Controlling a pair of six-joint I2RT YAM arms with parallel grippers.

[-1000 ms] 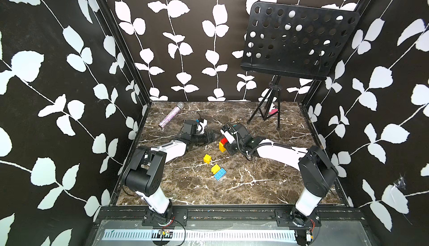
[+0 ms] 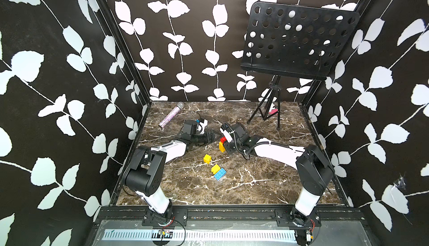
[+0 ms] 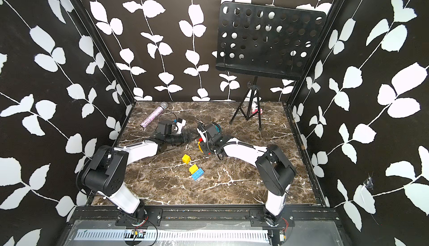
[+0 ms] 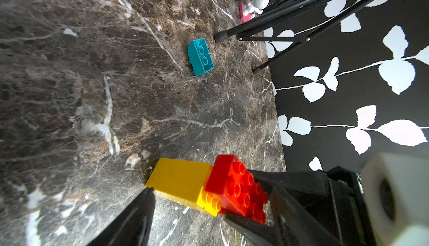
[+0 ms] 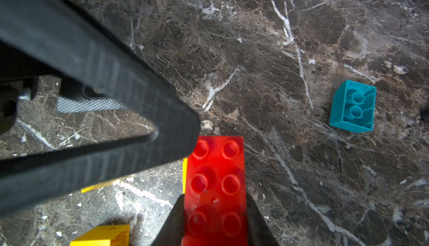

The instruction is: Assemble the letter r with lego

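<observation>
My right gripper is shut on a red brick; in the left wrist view this brick (image 4: 228, 183) is against a yellow brick (image 4: 176, 174). My left gripper stands open close by, its fingers at the bottom of its view around the yellow brick's side, apart from it. A teal brick (image 4: 200, 56) lies farther back. Two loose yellow bricks (image 2: 207, 158) (image 2: 215, 168) and a light blue brick (image 2: 219, 174) lie toward the front of the table.
A black music stand (image 2: 299, 40) with tripod legs stands at the back right, a small white figure (image 4: 254, 4) among them. A pink microphone (image 2: 170, 114) lies at the back left. The marble table (image 2: 268, 188) is clear at the front right.
My right arm has shifted very slightly with the red brick over the last second. The left arm and loose bricks look unchanged.
</observation>
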